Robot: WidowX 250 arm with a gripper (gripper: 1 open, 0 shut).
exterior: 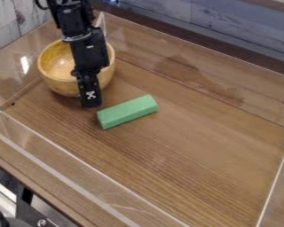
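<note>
My gripper (90,89) reaches down from the top left over the front right part of an orange-yellow bowl (54,70), its tips low by the bowl's rim. It looks shut, with nothing clear between its fingers. A green block (127,112) lies on the wooden floor just right and in front of the bowl, apart from the gripper's tips.
The wooden surface (192,151) is otherwise clear to the right and in front. A blue-grey wall (216,22) runs along the back, and a pale wall stands at the left edge behind the bowl.
</note>
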